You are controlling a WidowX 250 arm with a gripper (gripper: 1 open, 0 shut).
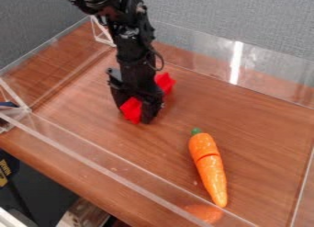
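Note:
The black arm reaches down from the top of the camera view, with its gripper (140, 98) low over the wooden tray floor around a red bar-shaped object (166, 83). Red shows on both sides of the dark fingers, whose exact grip on it I cannot make out. An orange toy carrot (207, 164) with a green tip lies to the lower right, apart from the gripper.
Clear walls (236, 60) edge the wooden surface, with a grey backdrop behind. The floor between gripper and carrot is bare, as is the right side. Dark clutter sits outside at the lower left.

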